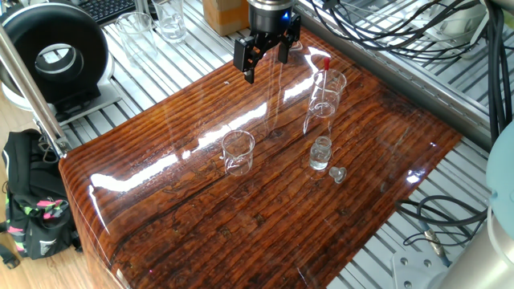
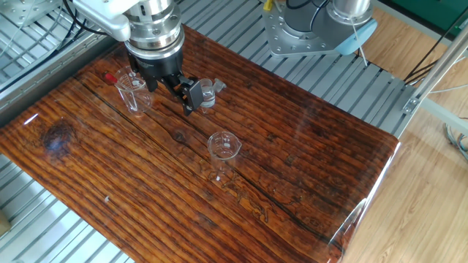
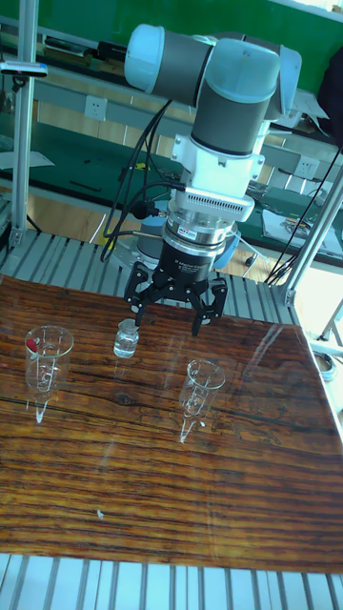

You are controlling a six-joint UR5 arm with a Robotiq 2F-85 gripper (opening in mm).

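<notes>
My gripper (image 3: 168, 321) hangs above the table with its two fingers spread wide and nothing between them. A small clear bottle (image 1: 319, 157) with liquid in it stands upright on the wood. Its glass stopper (image 1: 338, 174) appears to lie on the table right beside it. One beaker (image 1: 325, 104) holds a dropper with a red bulb (image 1: 327, 63). A second beaker (image 1: 238, 157) stands apart and looks empty. From the third exterior view, the red-bulb beaker (image 3: 47, 368) is left of the bottle (image 3: 126, 341), and the other beaker (image 3: 200, 380) is to its right.
The glossy wooden table (image 2: 307, 175) is clear around the glassware. More glass vessels (image 1: 136, 36) and a cardboard box (image 1: 226, 14) sit on the slatted metal surface beyond it. Black cables (image 1: 450, 48) run along the frame on one side.
</notes>
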